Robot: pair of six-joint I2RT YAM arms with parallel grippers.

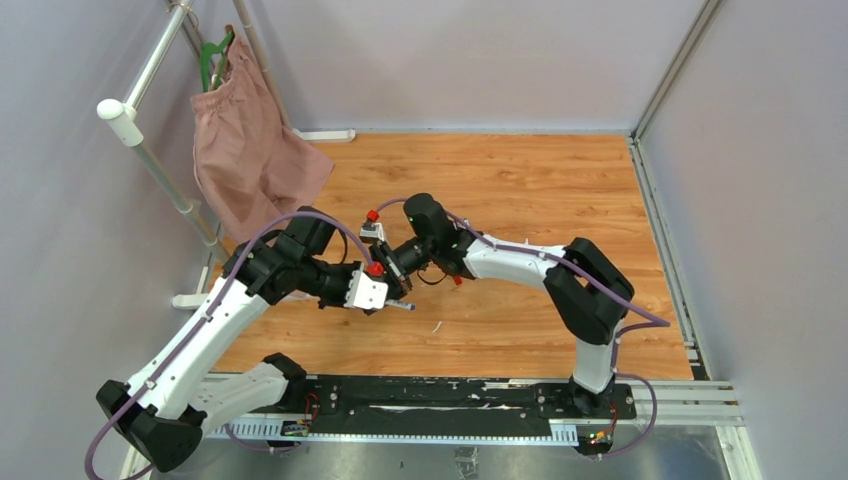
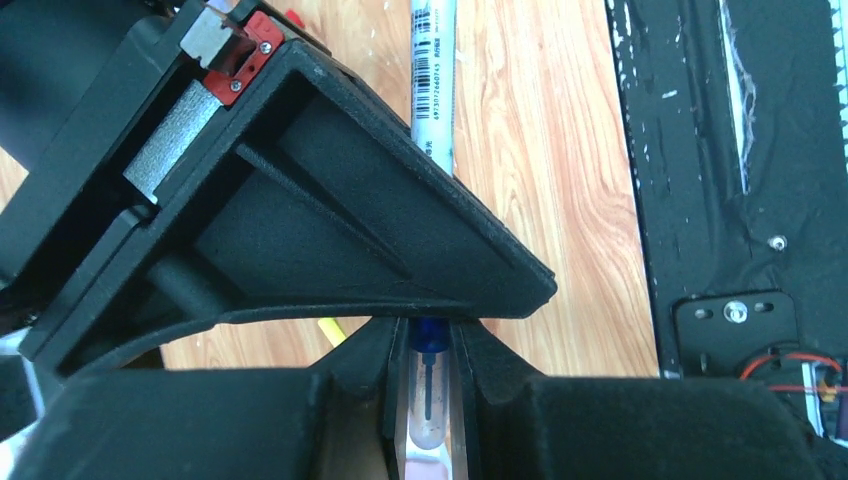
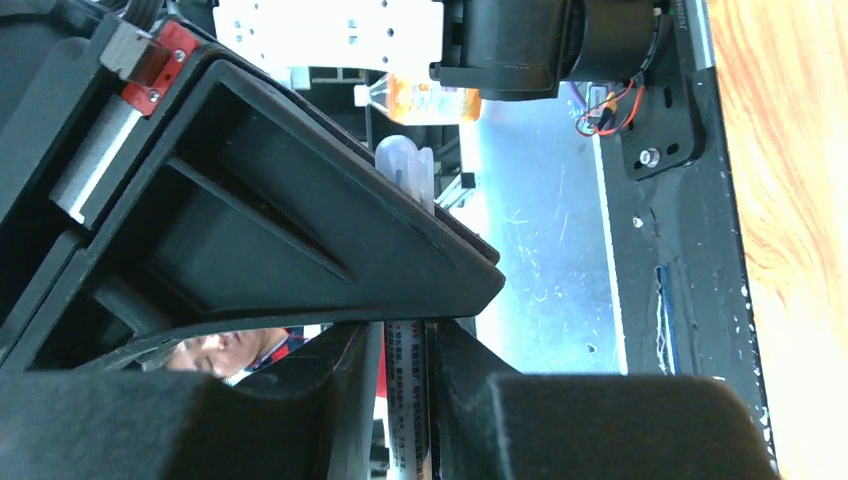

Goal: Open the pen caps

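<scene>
One pen runs through both grippers, which meet left of the table's middle. In the left wrist view its pale barrel with a barcode (image 2: pixel 433 95) shows beyond the black side of the right gripper. A clear pen cap (image 2: pixel 428 400) with a blue part above it sits between the fingers of my left gripper, shut on it. The right wrist view shows the barrel (image 3: pixel 405 390) between the fingers of my right gripper; whether they press on it is unclear. There, the cap's end (image 3: pixel 400 160) pokes out beyond the left gripper.
A yellow piece (image 2: pixel 332 330) lies on the table, partly hidden. A small white strip (image 1: pixel 437 327) lies on the bare wood in front. Pink cloth (image 1: pixel 250 140) hangs on a rack at the back left. Table space is clear at the back right.
</scene>
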